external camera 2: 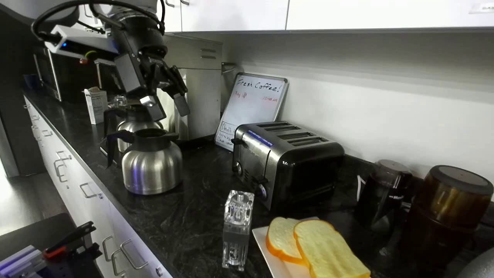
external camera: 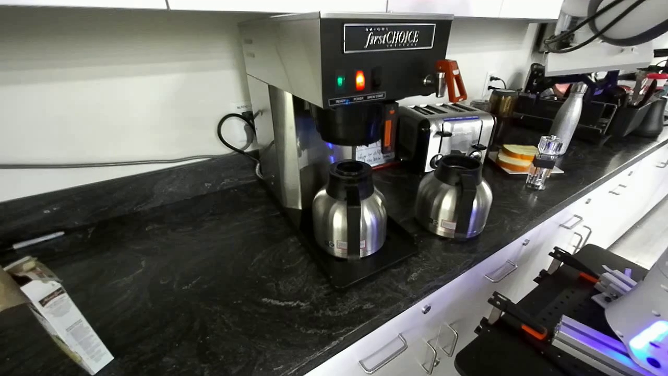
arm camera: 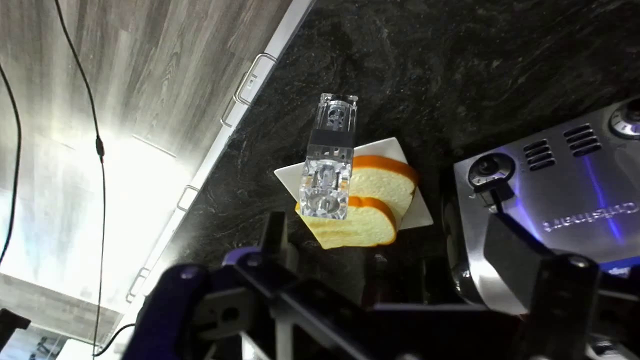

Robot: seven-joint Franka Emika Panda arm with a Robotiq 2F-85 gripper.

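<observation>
My gripper (external camera 2: 170,111) is open and hangs in the air, with nothing between its fingers. In the wrist view, one finger overlaps the toaster's front and the other sits at lower left. Ahead on the counter stands a clear grinder (arm camera: 328,156) with a dark band, upright beside a white plate (arm camera: 418,211). Two bread slices (arm camera: 360,223) lie on that plate. The silver toaster (external camera 2: 287,157) has empty-looking slots. Two steel carafes stand farther along: one (external camera: 350,219) on the coffee maker's base, the other (external camera: 454,200) on the bare counter.
The coffee maker (external camera: 388,62) rises above the first carafe, its lamps lit. A whiteboard (external camera 2: 252,106) leans on the wall behind the toaster. Dark jars (external camera 2: 447,208) stand at the right, and a steel bottle (external camera: 570,119) near the bread. Counter left of the coffee maker is mostly clear.
</observation>
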